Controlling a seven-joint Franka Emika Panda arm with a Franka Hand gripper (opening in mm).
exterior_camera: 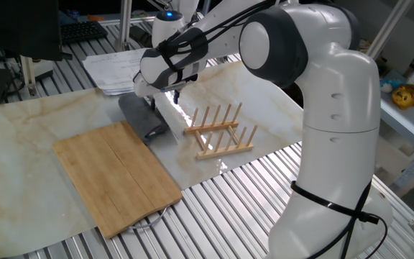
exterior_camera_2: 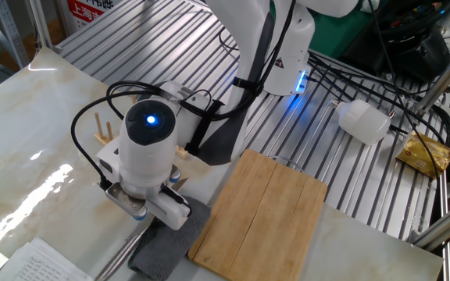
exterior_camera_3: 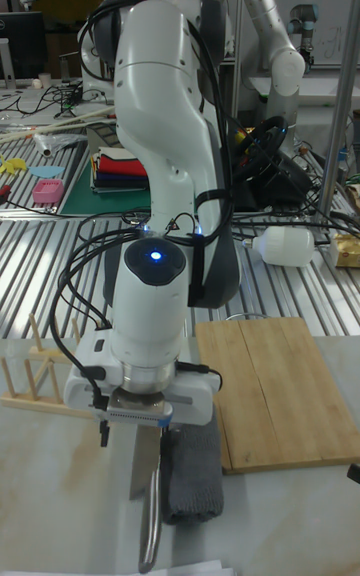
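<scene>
A knife with a metal handle and a flat blade rests beside a rolled dark grey towel. From the other side, the towel lies between the knife and the wooden board. My gripper is low over the knife and towel, its fingers spread apart, with nothing visibly clamped between them. In exterior view 2 the arm's hand covers most of the blade, while the handle shows along the towel's edge. Whether a finger touches the knife cannot be made out.
A wooden peg rack stands close to the knife on the marble-look sheet. On the towel's other side lies a bamboo board. Papers lie at the far edge. The sheet left of the board is clear.
</scene>
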